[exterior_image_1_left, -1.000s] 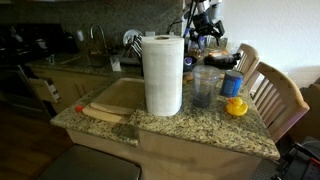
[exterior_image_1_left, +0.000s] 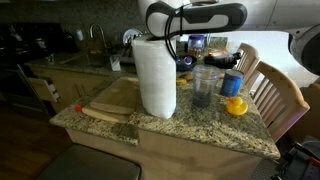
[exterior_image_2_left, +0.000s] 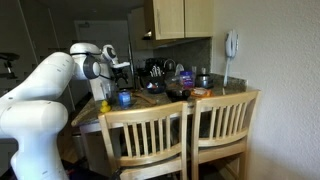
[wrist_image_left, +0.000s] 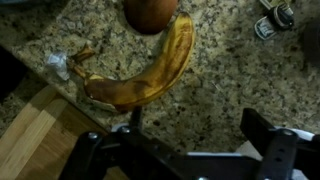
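Observation:
My gripper is over the speckled counter, its two dark fingers wide apart with nothing between them. Ahead of the fingers in the wrist view lies a ripe, spotted banana (wrist_image_left: 150, 78). A round brown item (wrist_image_left: 150, 12) sits just beyond it. In the first exterior view the arm (exterior_image_1_left: 215, 18) reaches over a white paper towel roll (exterior_image_1_left: 156, 85), which leans slightly left; whether they touch I cannot tell. The roll hides the gripper there. A wooden cutting board (wrist_image_left: 38, 142) fills the wrist view's lower left corner.
Right of the roll stand a clear container (exterior_image_1_left: 205, 85), a blue can (exterior_image_1_left: 232, 82) and a yellow duck (exterior_image_1_left: 237, 105). Wooden chairs (exterior_image_1_left: 277, 100) line the counter's right side. Small metal-topped items (wrist_image_left: 272, 20) lie at the wrist view's top right.
The arm has swung toward the camera and left, from the counter's back to over the roll. The roll's top has shifted left, and it now leans.

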